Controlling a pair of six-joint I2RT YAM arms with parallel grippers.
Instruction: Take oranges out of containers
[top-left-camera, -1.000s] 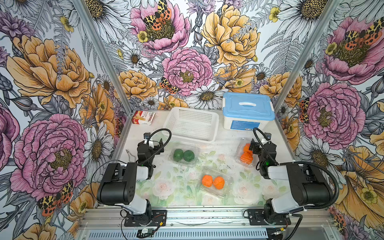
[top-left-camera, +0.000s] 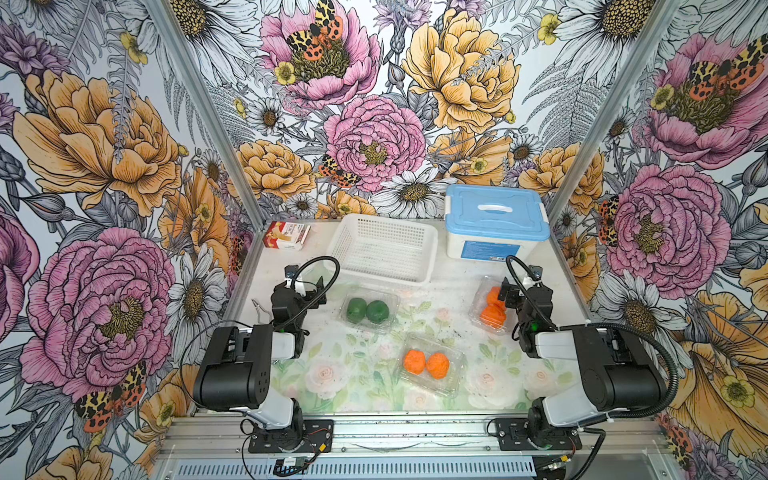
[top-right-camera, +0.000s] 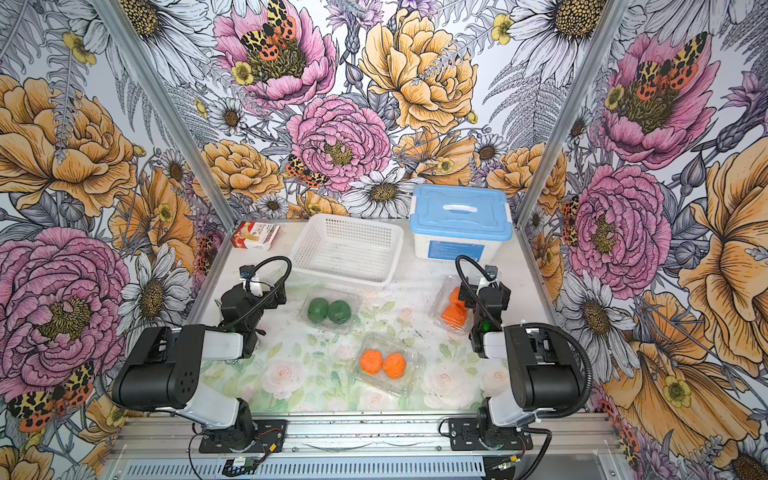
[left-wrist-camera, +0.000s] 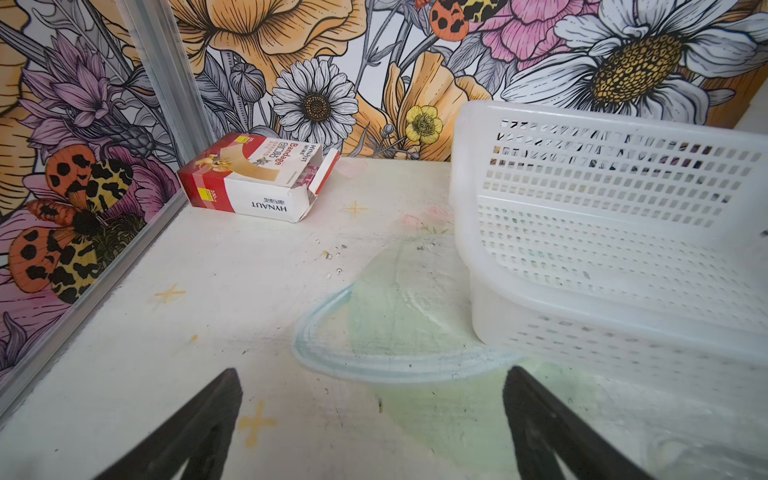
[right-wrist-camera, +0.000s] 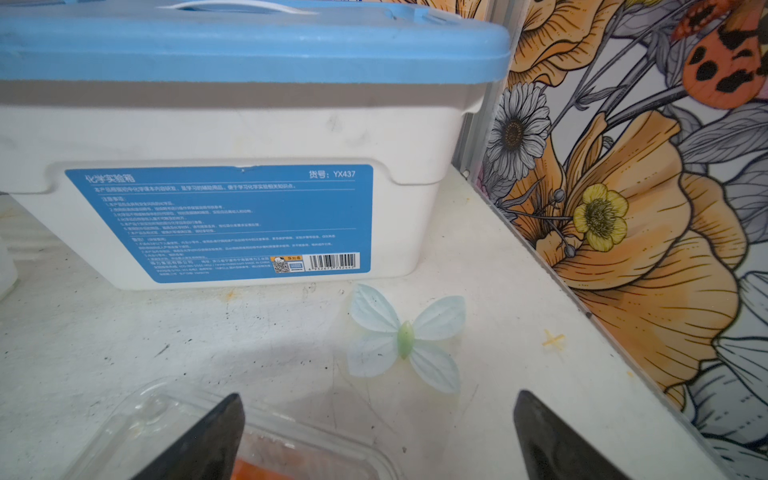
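Two oranges (top-left-camera: 414, 361) sit in a clear container (top-left-camera: 432, 384) at the front centre. A second clear container with orange items (top-right-camera: 453, 313) stands at the right, partly behind my right arm; its edge shows low in the right wrist view (right-wrist-camera: 312, 428). Two green fruits (top-left-camera: 378, 312) lie in another clear container at centre left. My left gripper is open above the table's left side, facing the white basket (left-wrist-camera: 608, 312). My right gripper is open above the right-hand container, with nothing held.
A blue-lidded box (right-wrist-camera: 224, 224) stands at the back right, and a bandage box (left-wrist-camera: 256, 180) at the back left. A small tool (top-left-camera: 259, 312) lies by the left edge. The front left of the table is clear.
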